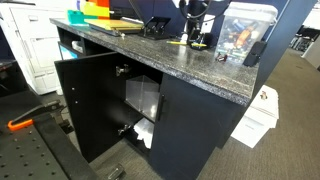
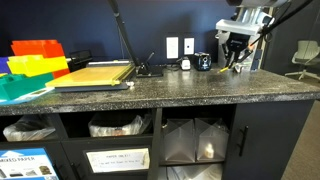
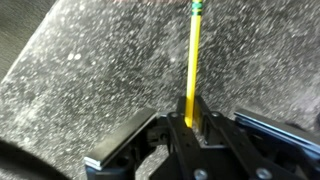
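Observation:
A yellow pencil (image 3: 193, 55) with a green band near its far end is pinched in my gripper, its shaft running up and away from the fingers in the wrist view. The fingers are closed round it. In exterior view 2 the gripper (image 2: 230, 64) hangs over the right part of the speckled dark counter (image 2: 150, 94), with a bit of yellow pencil (image 2: 226, 70) beneath. Exterior view 1 shows the yellow pencil (image 1: 177, 42) as a small streak by the gripper, close to the dark pencil sharpener; how high it is above the counter I cannot tell.
A clear bin (image 1: 243, 33) of mixed items stands at the counter's right end. A small white device (image 2: 185, 63) and a boxy dark pencil sharpener (image 2: 204, 62) stand near the back wall. A yellow-topped board (image 2: 92, 76) and colored blocks (image 2: 38, 60) occupy the left. One cabinet door (image 1: 90, 98) hangs open below.

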